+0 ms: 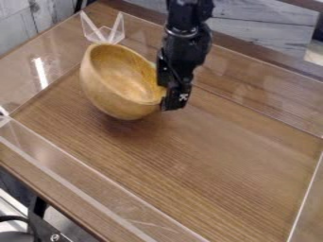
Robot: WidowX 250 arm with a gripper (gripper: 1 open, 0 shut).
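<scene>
A light wooden bowl (pixel 113 80) sits tilted up on its side at the left of the wooden table, its left rim raised. My black gripper (pixel 169 87) is at the bowl's right rim, pointing down. Its fingers are small and dark here; whether they touch or straddle the rim is hard to tell.
The wooden table (pixel 202 170) is clear in front and to the right. A clear plastic object (pixel 104 28) stands at the back left. Low walls edge the table.
</scene>
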